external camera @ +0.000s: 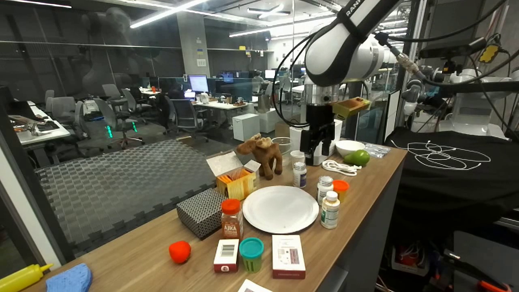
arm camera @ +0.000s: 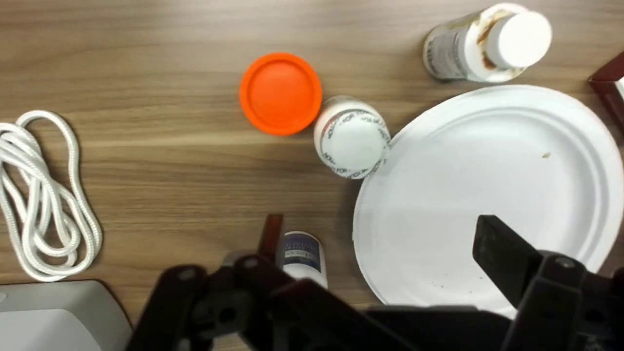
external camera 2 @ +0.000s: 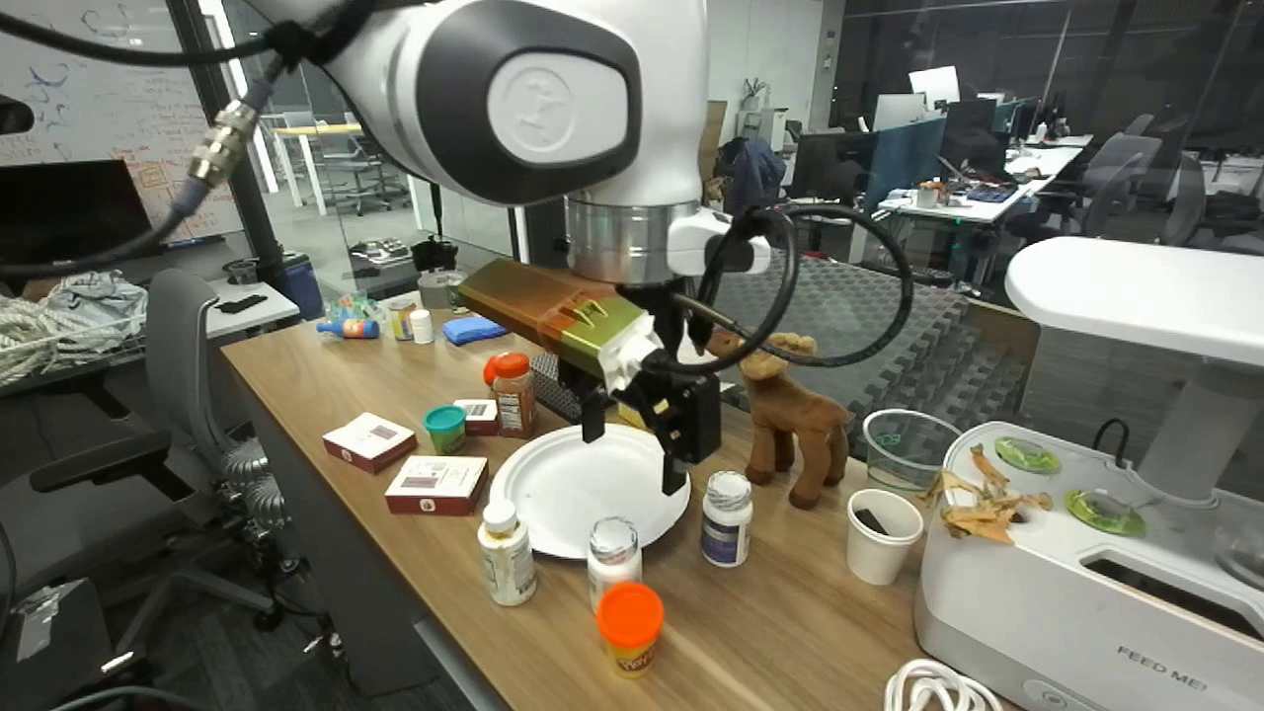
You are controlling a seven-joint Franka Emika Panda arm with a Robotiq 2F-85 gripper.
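My gripper (external camera 2: 634, 448) hangs open and empty above the table, its fingers pointing down. In the wrist view its two fingers stand wide apart, one over the white plate (arm camera: 468, 181), the other beside a white bottle with a blue label (arm camera: 302, 252), which it partly hides. The plate lies flat and bare but for small specks. At its edge stands another white pill bottle (arm camera: 355, 143), right beside a tub with an orange lid (arm camera: 281, 93). A third white-capped bottle (arm camera: 468, 49) is tilted-looking in the wrist view but upright in exterior view 2 (external camera 2: 507, 559).
A brown plush moose (external camera: 265, 155), paper cup (external camera 2: 883, 539) and white appliance (external camera 2: 1066, 592) line the far side. A spice jar (external camera: 231, 221), teal-lidded tub (external camera: 251, 255) and several boxes crowd round the plate. White cord (arm camera: 44, 199) lies loose. Bare wood (arm camera: 164, 117) shows between cord and orange lid.
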